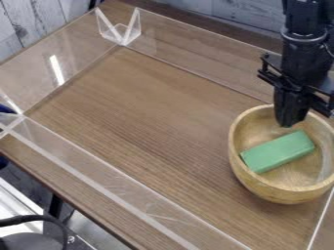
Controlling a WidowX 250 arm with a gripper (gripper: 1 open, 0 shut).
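Observation:
A round wooden bowl [307, 181] sits at the right of the table, holding a green rectangular block [278, 150] that lies flat and at a slant. Above the bowl's back part, my black gripper [288, 116] points downward, shut, with nothing visible between its fingers. It hangs apart from the block, at the back side of it.
The wooden table [131, 127] is clear across its middle and left. Clear plastic edging runs along the left and back, with a clear V-shaped bracket [120, 29] at the back left. Black cables lie at the lower left.

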